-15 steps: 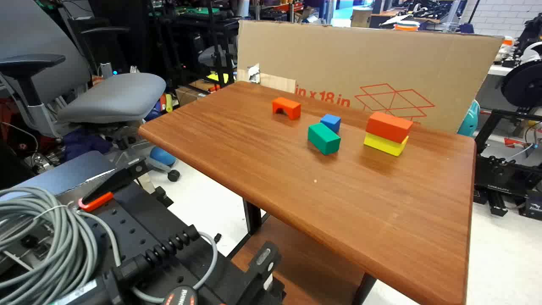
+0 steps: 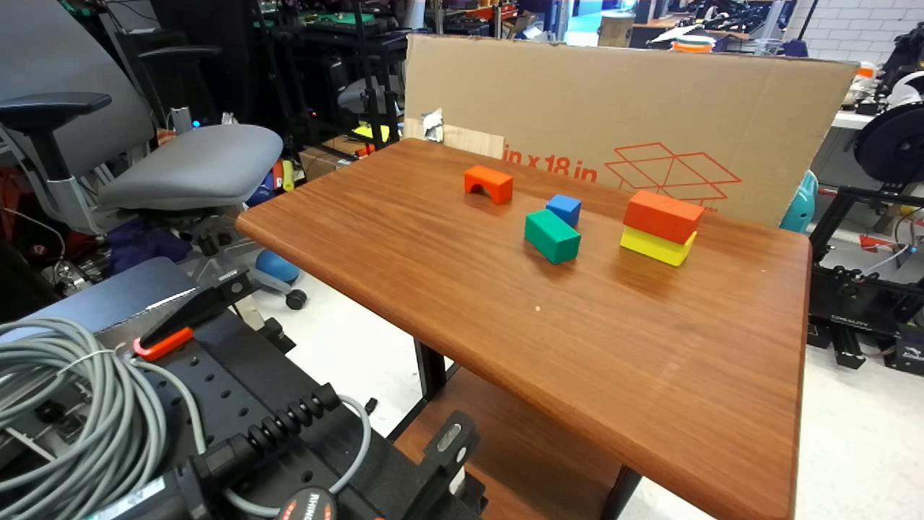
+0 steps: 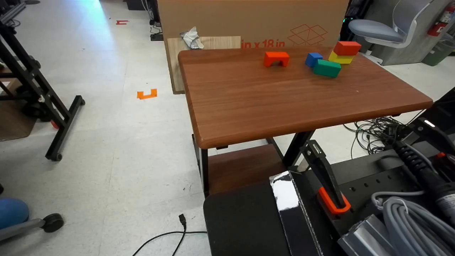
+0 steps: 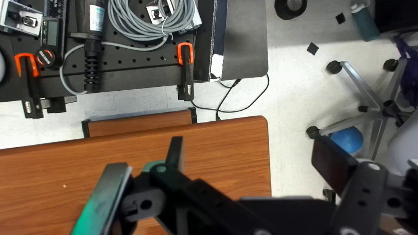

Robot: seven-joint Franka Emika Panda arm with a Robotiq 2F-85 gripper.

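Observation:
On the wooden table (image 2: 485,286) an orange arch block (image 2: 489,185) stands alone toward the back. A green block (image 2: 551,237) lies in front of a small blue block (image 2: 564,209), close to it. To their right, a red block (image 2: 663,216) rests on a yellow block (image 2: 657,246); in exterior view 2 the green block (image 3: 327,68) partly overlaps this pair. My gripper appears only in the wrist view, over the table's corner, its dark fingers (image 4: 333,162) spread wide. It is open and empty. No block shows clearly between them.
A cardboard sheet (image 2: 554,95) stands upright behind the table. A black bench (image 4: 129,64) with coiled grey cable (image 4: 137,23) and orange-handled clamps (image 4: 185,54) lies across a gap from the table. The table's front half is clear.

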